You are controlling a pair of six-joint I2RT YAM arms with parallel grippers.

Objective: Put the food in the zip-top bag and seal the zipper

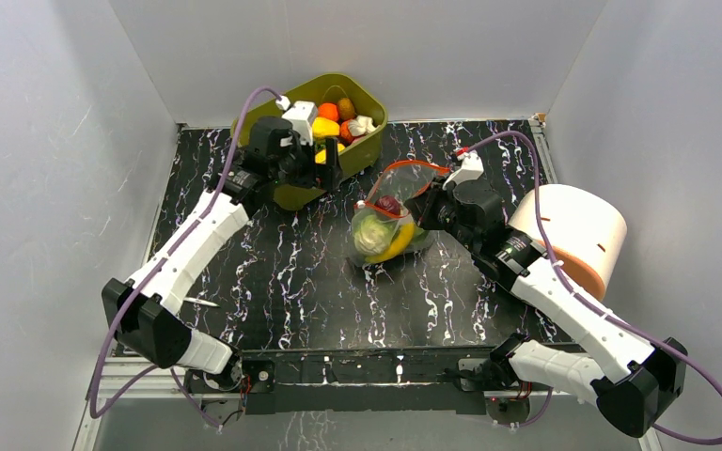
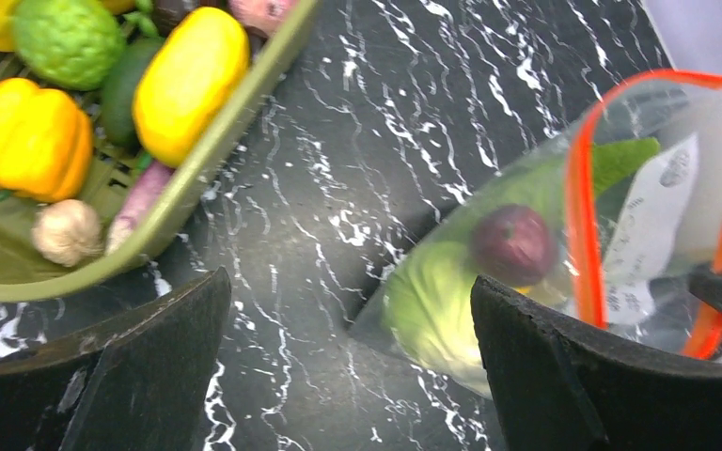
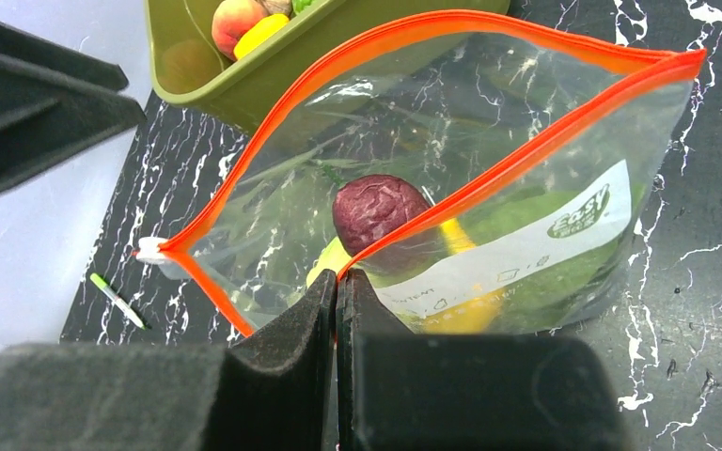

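The zip bag with orange zipper holds a red round vegetable, pale green lettuce and yellow and green produce. In the right wrist view my right gripper is shut on the bag's orange rim, which runs into its fingertips. My left gripper stands open, raised left of the bag, near the food bin, with nothing between its fingers. A white slider sits at the left end of the bag's zipper.
The olive bin of produce stands at the back left. A white cylinder lies on the right. A green-capped pen lies on the marble surface, whose front is clear.
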